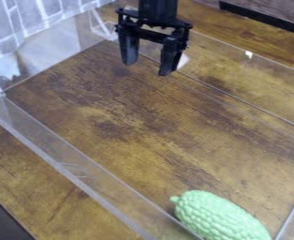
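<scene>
My black gripper (149, 54) hangs at the top centre of the camera view, above the back of the wooden floor, its two fingers apart with empty space between them. Just behind its right finger is a small pale object (183, 60), partly hidden. A light green bitter-melon-like object (217, 217) lies at the bottom right, well away from the gripper.
Clear low walls (65, 163) enclose the wooden work surface (124, 122), whose middle is bare. A pale crinkled material (31, 37) stands beyond the back left. Bare wood lies outside the walls at the lower left.
</scene>
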